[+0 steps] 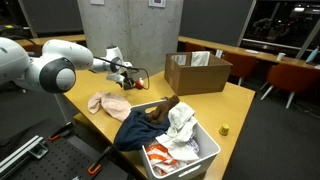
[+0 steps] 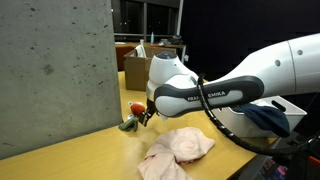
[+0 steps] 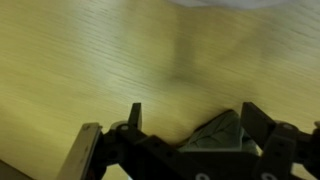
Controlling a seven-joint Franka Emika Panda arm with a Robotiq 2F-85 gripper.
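Observation:
My gripper is open, its two fingertips standing well apart over the wooden table. Below and partly behind the open gripper, a dark grey-green item, perhaps cloth, shows at the bottom of the wrist view. Exterior view 2 has a dark green item and a red item close by the gripper; whether it touches them I cannot tell. A pale pink cloth lies crumpled on the table, nearer the robot base.
A white bin holds a dark blue cloth, a white cloth and other fabrics. Farther back stands a brown box. A small yellow item sits at the right. Beside the work area rises a concrete pillar.

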